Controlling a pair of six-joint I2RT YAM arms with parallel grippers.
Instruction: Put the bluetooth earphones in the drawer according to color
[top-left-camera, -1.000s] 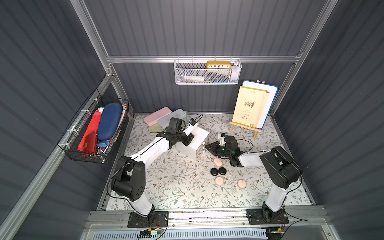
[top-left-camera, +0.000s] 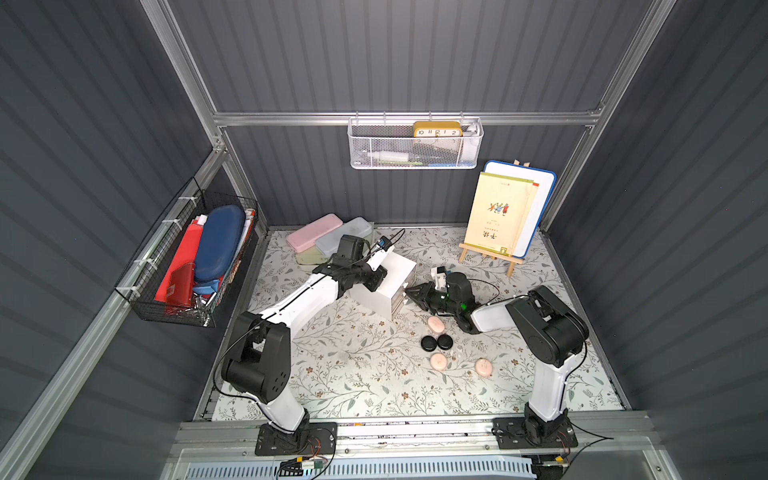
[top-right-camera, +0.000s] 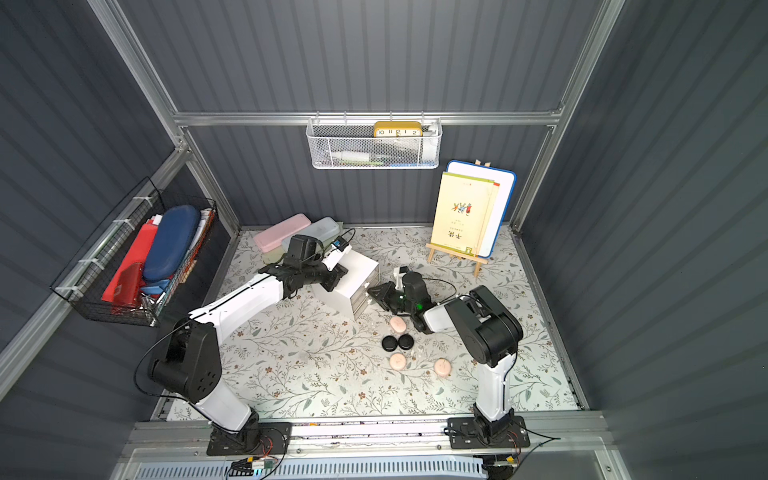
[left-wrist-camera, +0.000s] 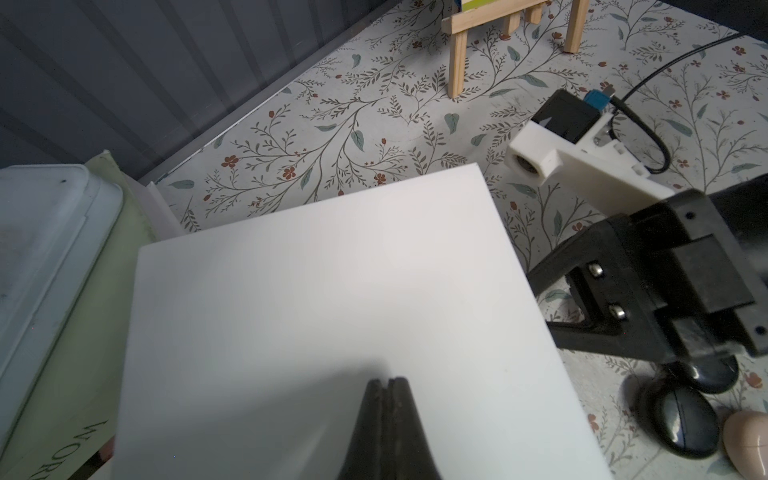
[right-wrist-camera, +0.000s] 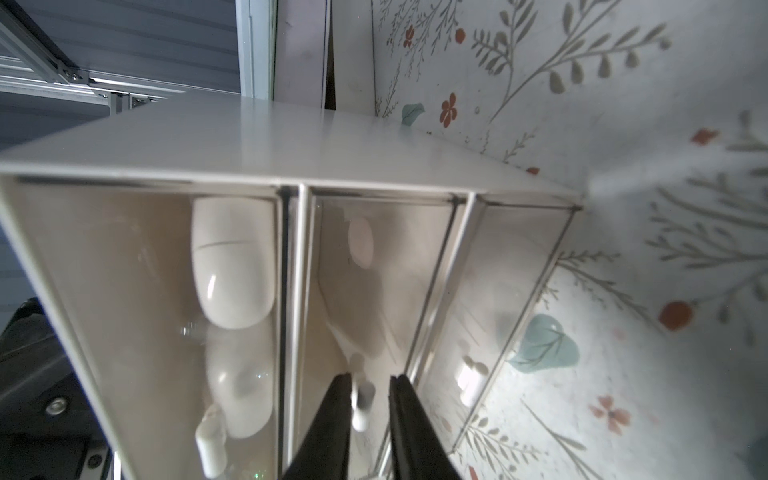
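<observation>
My left gripper is shut over the top of the white drawer cabinet (left-wrist-camera: 336, 280), with nothing between its fingers. The right gripper is at the cabinet's front, by the middle drawer's knob (right-wrist-camera: 362, 404). It is shut, with a narrow gap showing between its tips; contact with the knob cannot be made out. White cases (right-wrist-camera: 232, 268) show in the top drawer; the middle and bottom drawers look empty. On the table are two black cases (top-left-camera: 429, 343) and pink ones: one near the right gripper (top-left-camera: 436, 324), one in front (top-left-camera: 438, 361), one farther right (top-left-camera: 484, 367).
Behind the cabinet lie a pink box (top-left-camera: 313, 232) and a pale blue box (top-left-camera: 342, 236). An easel with a board (top-left-camera: 502, 212) stands at the back right. Front left of the table is clear. A wire basket (top-left-camera: 196, 272) hangs at the left.
Over the last second my right gripper has moved slightly left toward the cabinet front, and the cabinet has shifted a little left. The left arm looks still.
</observation>
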